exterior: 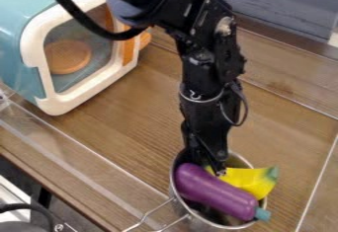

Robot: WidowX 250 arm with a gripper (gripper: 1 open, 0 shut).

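Note:
A steel pot (209,219) with a wire handle stands at the bottom of the view, holding a purple toy eggplant (218,193) and a yellow banana (248,179) behind it. My black gripper (205,161) points down into the back left of the pot, just above the eggplant. Its fingertips are partly hidden, so whether it is open or shut is unclear.
A teal and white toy oven (69,53) stands at the upper left. The wooden counter (132,127) is clear around the middle. A grey wall runs along the upper right. A dark cable lies at the lower left, off the counter.

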